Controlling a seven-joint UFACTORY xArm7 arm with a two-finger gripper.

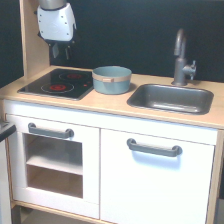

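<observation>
The gripper [58, 48] hangs at the upper left, above the stove top [58, 84], pointing down; its small dark fingers are hard to make out against the dark backdrop. A grey-blue pot [112, 85] stands on the wooden counter at the right end of the stove, apart from the gripper.
A sink [170, 96] with a tap [180, 55] fills the right of the counter [140, 115]. Below are an open oven compartment [55, 165] and a white cupboard door [150, 185] with a dark handle. A wooden panel rises at the back left.
</observation>
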